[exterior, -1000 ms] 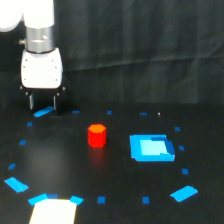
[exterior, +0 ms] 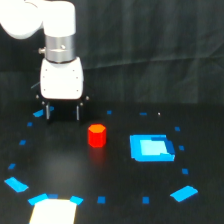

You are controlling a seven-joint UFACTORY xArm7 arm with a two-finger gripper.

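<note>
A red hexagonal block [exterior: 97, 136] rests on the black table, right of and below the white robot gripper [exterior: 62, 109]. The gripper hangs from the white arm at the upper left, its dark fingers apart with nothing seen between them. To the right of the block is a blue-bordered square [exterior: 140, 155] with a pale middle.
Small blue tape marks are scattered around the black table. A pale cream square [exterior: 52, 212] sits at the bottom left edge. The table between and around the block and the blue square is clear.
The arm and gripper have moved right, toward the red block, and slightly down. The block and squares are unchanged.
</note>
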